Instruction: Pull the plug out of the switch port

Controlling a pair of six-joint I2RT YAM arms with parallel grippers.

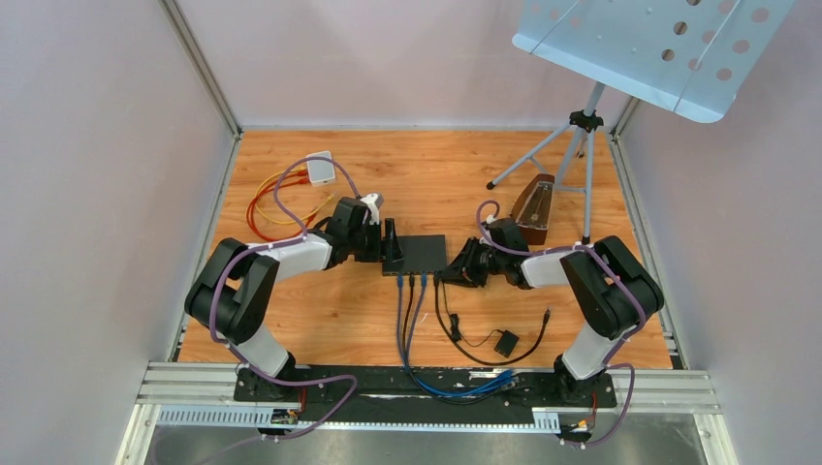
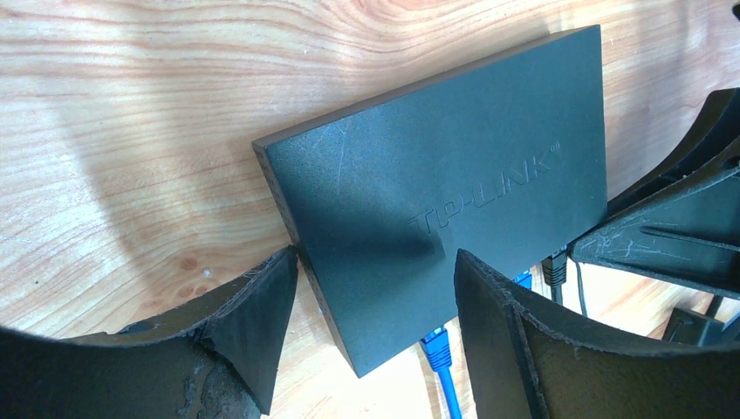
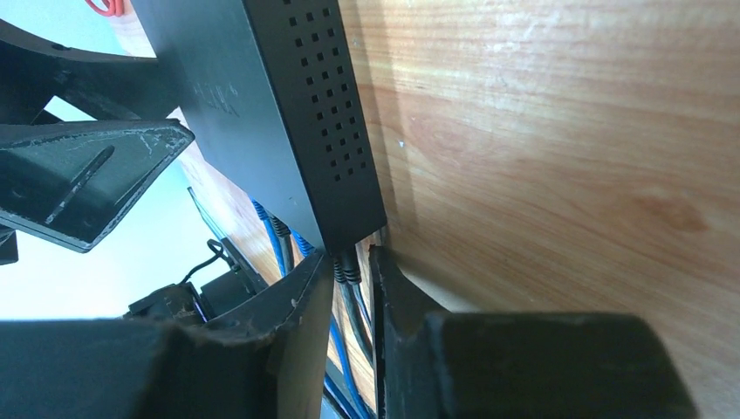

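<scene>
The black switch (image 1: 417,253) lies flat on the table between my grippers, TP-LINK lettering visible in the left wrist view. Several plugs sit along its front edge. The outermost black plug (image 3: 347,265) is at the front right corner, still against the switch. My right gripper has a finger on either side of this plug, with a visible gap beside it; the fingers are apart. At the switch's left end is my left gripper, fingers spread wide, the switch's corner region showing between them. Whether its fingers press on the case cannot be made out.
Blue cables (image 1: 404,325) run forward from the switch. A black adapter (image 1: 506,343) and a loose black cable (image 1: 528,349) lie front right. A white box (image 1: 321,169) with red and yellow cables is back left; a metronome (image 1: 532,208) and stand (image 1: 587,121) are back right.
</scene>
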